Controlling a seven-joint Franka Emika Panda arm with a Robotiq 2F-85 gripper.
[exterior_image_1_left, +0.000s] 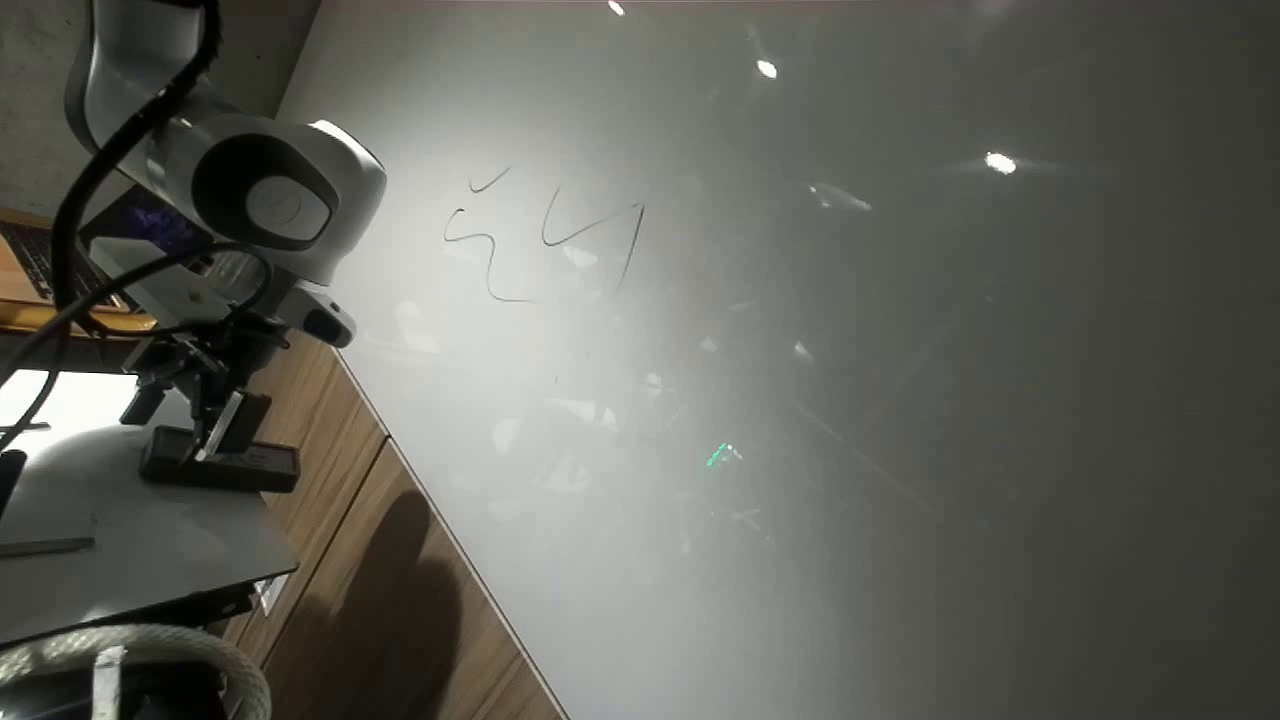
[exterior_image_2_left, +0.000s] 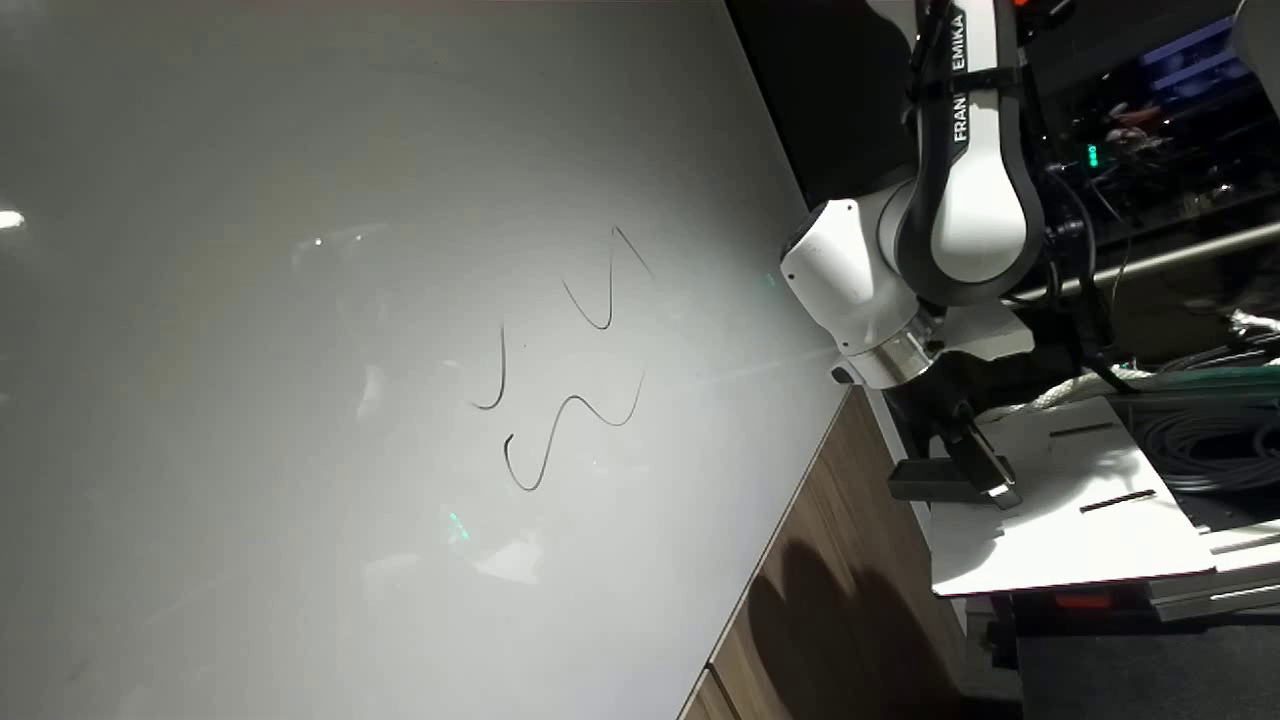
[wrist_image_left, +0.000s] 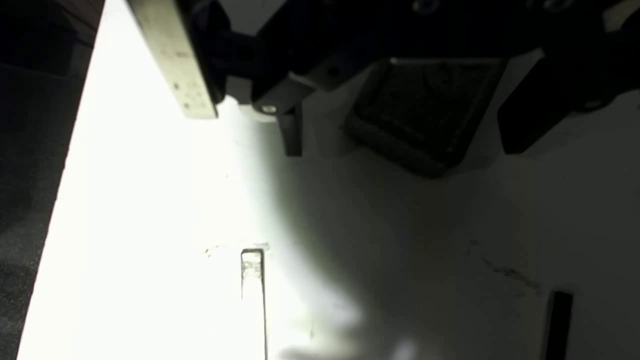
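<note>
A dark rectangular block (exterior_image_1_left: 258, 470), its look that of a board eraser, lies on the white shelf (exterior_image_1_left: 132, 570) at the lower left in exterior view 1. Over it stands my open gripper (exterior_image_1_left: 184, 422). In the wrist view the block (wrist_image_left: 429, 117) shows between the spread fingers of my gripper, with space on both sides; its far end is hidden behind the gripper body. Exterior view 2 has the block (exterior_image_2_left: 926, 480) partly behind my gripper. Black pen strokes (exterior_image_1_left: 489, 258) mark the large whiteboard (exterior_image_1_left: 840, 576).
Narrow slots (wrist_image_left: 558, 324) are cut in the shelf, which ends at an edge above wooden panels (exterior_image_1_left: 372, 576). A coiled pale hose (exterior_image_1_left: 246, 672) lies in front of the shelf. Cables hang along the arm. The whiteboard face is free of objects.
</note>
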